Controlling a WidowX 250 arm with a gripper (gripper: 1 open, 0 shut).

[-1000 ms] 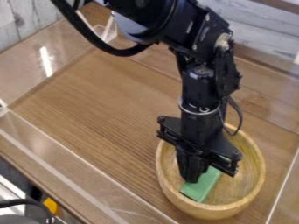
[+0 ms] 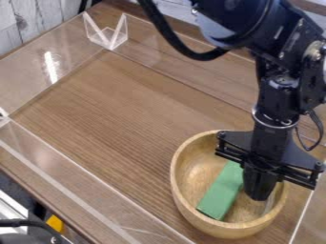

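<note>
A wooden bowl (image 2: 192,198) sits at the lower right of the table. In it lies a green rectangular block (image 2: 219,194). My black gripper (image 2: 260,181) reaches down into the right part of the bowl, right of the block. Its fingers look close together with nothing visible between them, though the tips are partly hard to make out.
The wooden table (image 2: 102,114) is clear across the middle and left. A clear plastic holder (image 2: 107,30) stands at the back left. A dark gap with cables lies beyond the lower left edge.
My gripper has moved to the right within the bowl, uncovering more of the green block, which now shows on the left side of the bowl.
</note>
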